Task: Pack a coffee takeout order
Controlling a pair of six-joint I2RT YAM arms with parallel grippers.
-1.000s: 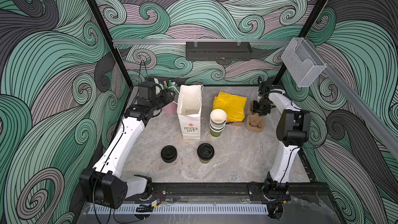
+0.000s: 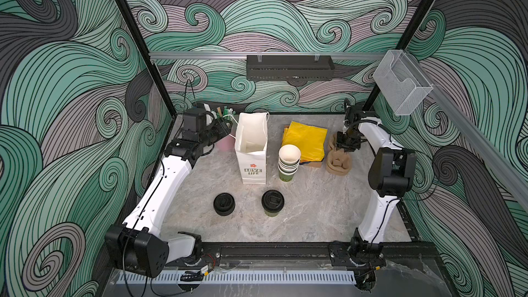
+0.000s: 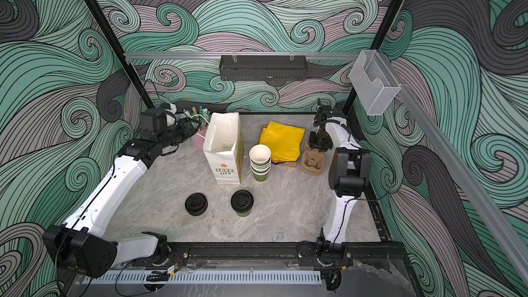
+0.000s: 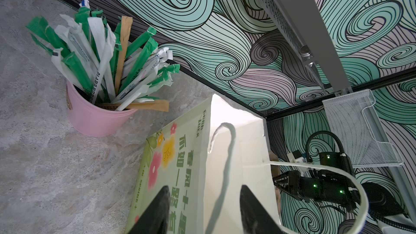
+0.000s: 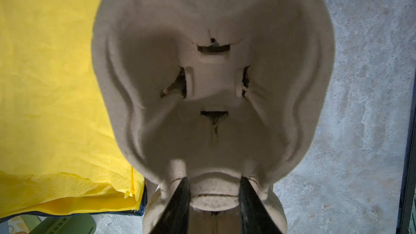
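A brown pulp cup carrier (image 5: 212, 143) lies at the right of the table, beside the yellow napkins (image 5: 52, 104). My right gripper is shut on the ridge between its two cup wells. My left gripper is open and empty, to the left of the open white paper bag (image 2: 254, 162), whose handles (image 4: 329, 171) stand up. One dark-lidded cup (image 2: 272, 201) stands upright at the front, with a black lid (image 2: 223, 204) lying to its left. Nested paper cups (image 3: 260, 159) stand between bag and napkins.
A pink pot (image 4: 97, 117) full of wrapped straws and stirrers stands left of the bag. A wire basket (image 2: 404, 82) and a black shelf (image 2: 289, 67) hang above the table. The front right tabletop is free.
My right gripper has shifted very slightly to the right, and the near well of the carrier looks a little different in tilt. The left arm, bag and cups have not visibly moved.
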